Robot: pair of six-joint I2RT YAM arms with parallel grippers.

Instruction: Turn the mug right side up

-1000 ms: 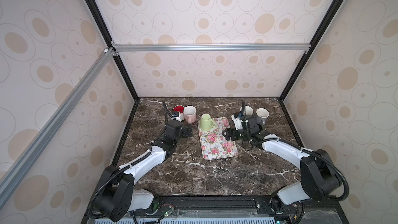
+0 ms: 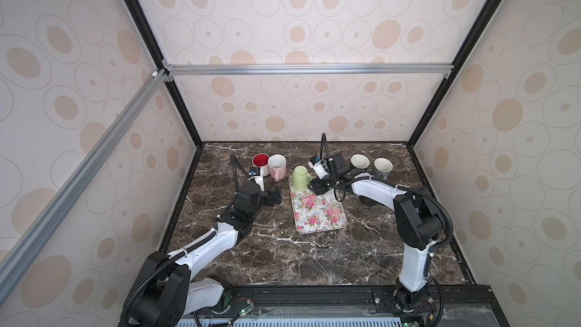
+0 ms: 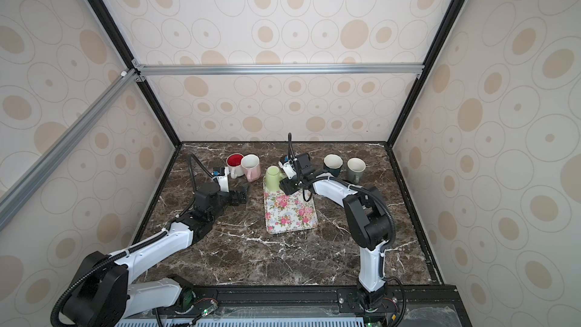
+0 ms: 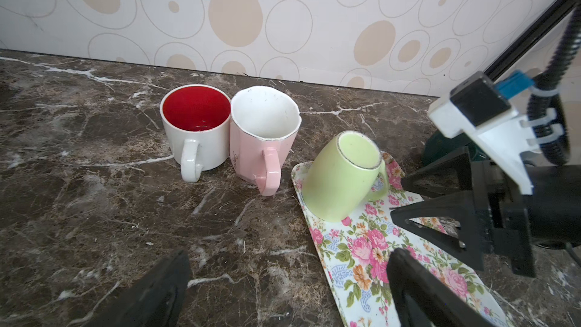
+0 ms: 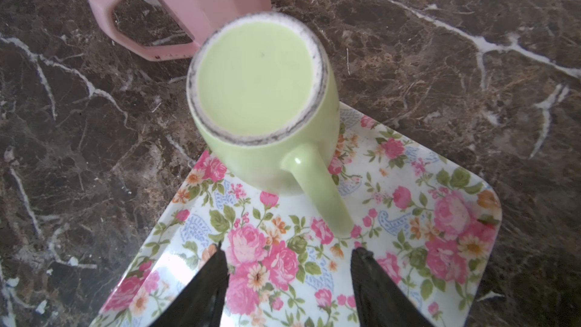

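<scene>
The light green mug (image 5: 257, 78) stands upside down on the far left end of the floral tray (image 5: 290, 290), its base facing up. In the right wrist view its handle (image 5: 323, 196) points down toward my right gripper, whose parted fingers have nothing between them; the handle's end is just ahead of the gap. From the left wrist view, the right gripper is close to the handle side of the mug (image 4: 342, 175). My left gripper is open and empty, left of the tray, with the mug beyond its fingertips.
A white mug with red inside (image 4: 196, 124) and a pink mug (image 4: 263, 136) stand upright left of the green mug. Behind the right arm are a dark mug (image 2: 359, 162) and a whitish mug (image 2: 382, 167). The front of the table is clear.
My right gripper has moved left and farther back over the tray, closing in on the mug's handle side. The left arm has shifted slightly. The mug has stayed in place.
</scene>
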